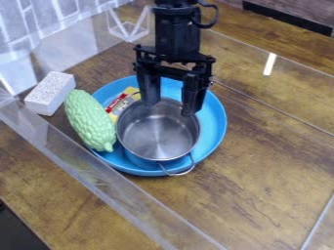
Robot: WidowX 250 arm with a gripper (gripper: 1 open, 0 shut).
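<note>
My black gripper (173, 98) stands open over a steel pot (156, 139), its two fingers at the pot's far rim. The pot sits in a blue plastic bowl (210, 127), with its wire handle toward the front right. A yellow item (121, 101) lies in the bowl left of the pot, partly hidden. A green bitter melon (89, 122) rests along the bowl's left edge.
A white sponge-like block (51, 93) lies on the wooden table at the left. A transparent edge crosses the lower left, and a clear panel stands at the upper left. The table's right side (268, 146) is clear.
</note>
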